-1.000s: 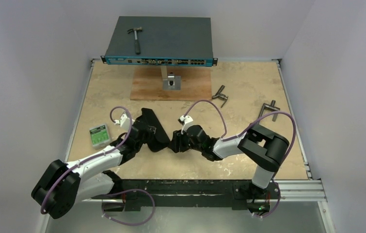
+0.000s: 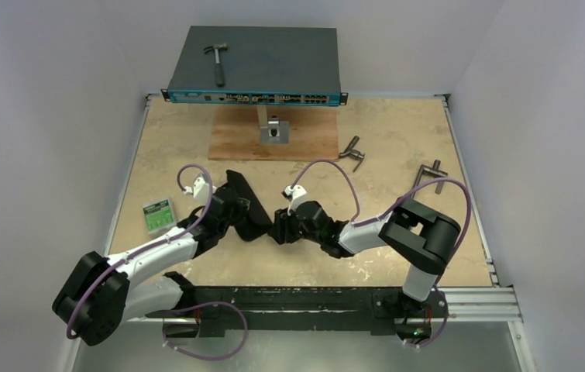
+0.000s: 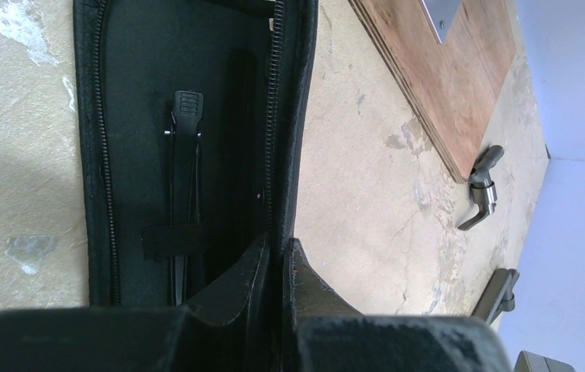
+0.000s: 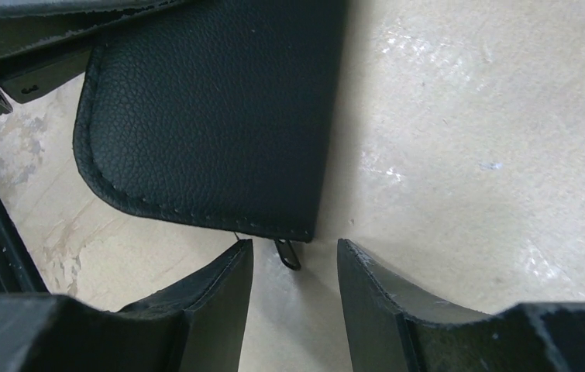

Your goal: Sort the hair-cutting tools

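A black zippered case (image 2: pixel 249 203) stands partly opened on the table between my two arms. My left gripper is shut on the edge of its raised flap. Inside the case a black hair clip (image 3: pixel 186 132) sits under a small strap in the left wrist view. In the right wrist view the zip pull (image 4: pixel 287 254) sticks out below the bottom corner of the leathery case (image 4: pixel 219 116). My right gripper stands open, its two fingers either side of that pull without touching it. No cutting tools show clearly.
A clear box with a green label (image 2: pixel 159 215) is at the left. Metal clamps (image 2: pixel 353 153) lie toward the right rear, beside a wooden board (image 2: pixel 231 139). A rack unit (image 2: pixel 273 62) bears a hammer (image 2: pixel 218 63). Table right of the case is free.
The right arm has shifted slightly to the left beside the case's lower corner. My left arm and the case stay nearly still, the case rising very slightly.
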